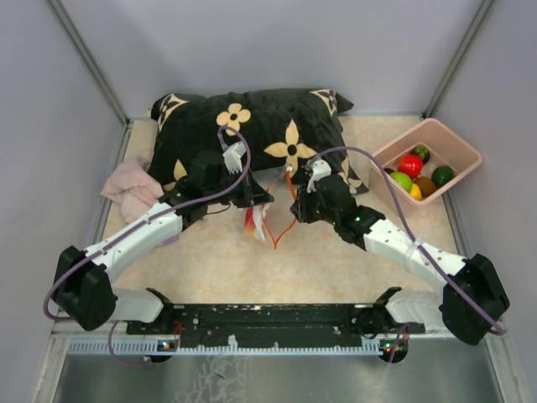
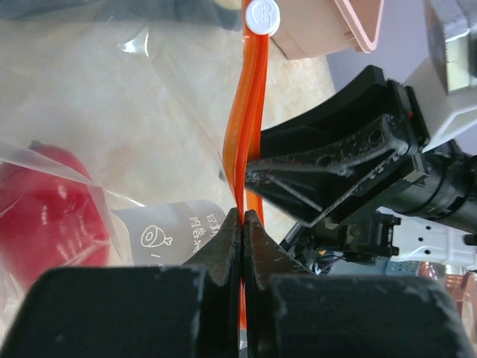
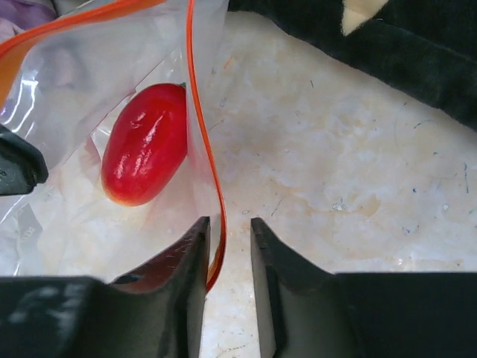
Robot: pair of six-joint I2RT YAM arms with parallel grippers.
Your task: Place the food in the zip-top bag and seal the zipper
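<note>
A clear zip bag with an orange zipper edge [image 2: 246,112] stands between the grippers at mid-table. A red oval food [image 3: 144,142] lies inside it. My left gripper [image 1: 267,200] is shut on the bag's orange zipper edge, as the left wrist view shows. My right gripper [image 1: 298,208] is at the bag's right side, part open in the right wrist view [image 3: 237,227], with the thin orange edge by its left finger.
A pink bin [image 1: 466,154] of assorted food sits at the back right. A black flowered pillow [image 1: 210,117] fills the back, a pink cloth [image 1: 134,189] lies at left. The front of the table is clear.
</note>
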